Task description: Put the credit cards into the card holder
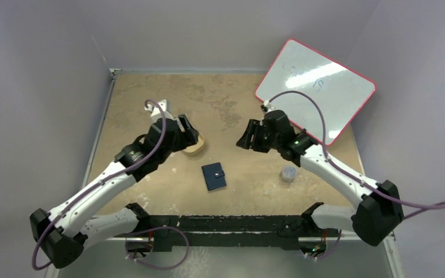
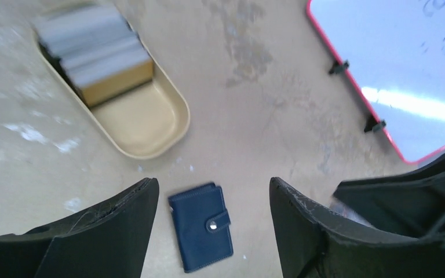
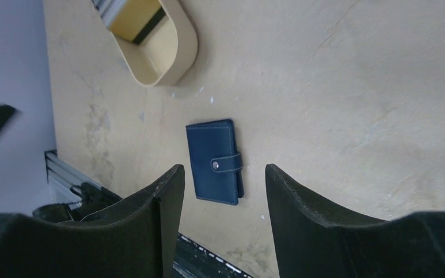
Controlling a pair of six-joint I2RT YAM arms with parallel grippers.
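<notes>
The card holder [image 1: 214, 176], dark blue with a snap strap, lies closed and flat on the table, front of centre. A stack of credit cards [image 2: 95, 46], grey with a tan face at the front, sits in a cream tray [image 2: 145, 152] in the left wrist view. My left gripper [image 1: 189, 131] is open and empty above the tray, hiding the cards in the top view. To the right of it, my right gripper [image 1: 245, 141] hangs over mid-table, its fingers [image 3: 171, 202] apart and nothing between them. Neither gripper touches the holder.
A whiteboard [image 1: 316, 87] with a red frame leans at the back right. A small clear round container [image 1: 289, 172] stands right of centre. Bare table [image 1: 208, 95] stretches behind the grippers. The two hands are fairly near each other.
</notes>
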